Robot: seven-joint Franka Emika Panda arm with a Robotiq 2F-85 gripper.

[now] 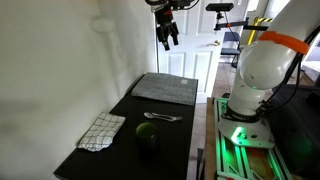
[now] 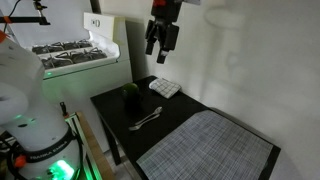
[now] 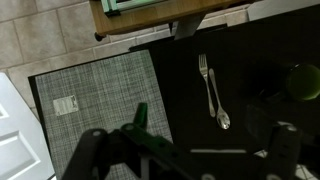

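Note:
High above the black table, my gripper [image 2: 156,47] stands open, its two fingers apart and nothing between them. In the wrist view a fork [image 3: 209,86] and a spoon [image 3: 220,101] lie side by side on the table, close together. A grey woven mat [image 3: 100,105] covers the table to their left. On their other side stands a dark cup-like object with a green round thing [image 3: 302,82] at its top. A folded white checked cloth [image 1: 101,132] lies flat near the wall in exterior view 1.
Bare black table [image 1: 180,145] surrounds the cutlery. A stove [image 2: 75,50] stands behind the table in exterior view 2, and a white door [image 1: 190,62] is beyond the mat's end. The wall runs along one long side.

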